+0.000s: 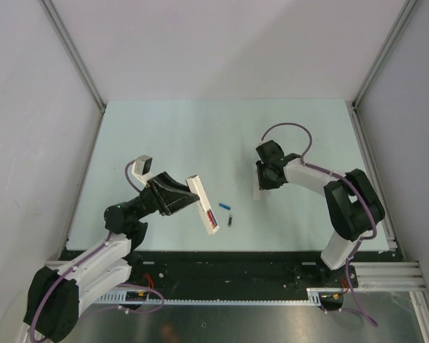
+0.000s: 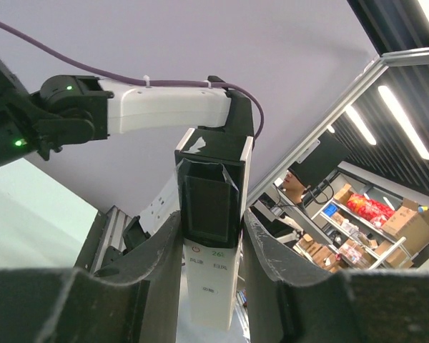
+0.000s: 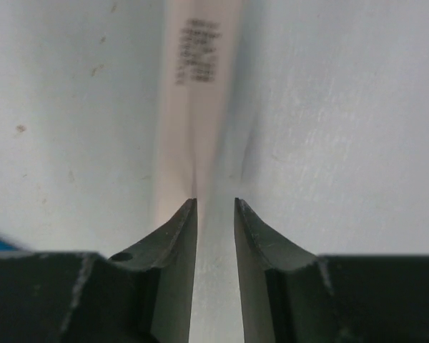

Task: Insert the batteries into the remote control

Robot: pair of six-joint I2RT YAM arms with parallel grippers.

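Observation:
My left gripper (image 1: 189, 193) is shut on the white remote (image 1: 207, 212), held over the table's left-middle; its battery bay shows a coloured cell in the top view, and its screen and buttons show in the middle of the left wrist view (image 2: 211, 286). My right gripper hangs low over a long white piece (image 3: 186, 121) with printed marks, probably the battery cover, its fingertips part open with nothing clearly between them. A blue battery (image 1: 224, 206) and a dark battery (image 1: 229, 220) lie on the table between the grippers.
The pale table (image 1: 164, 121) is otherwise clear at the back and left. The frame rails and walls border it on both sides. Shelves with boxes stand in the background of the left wrist view.

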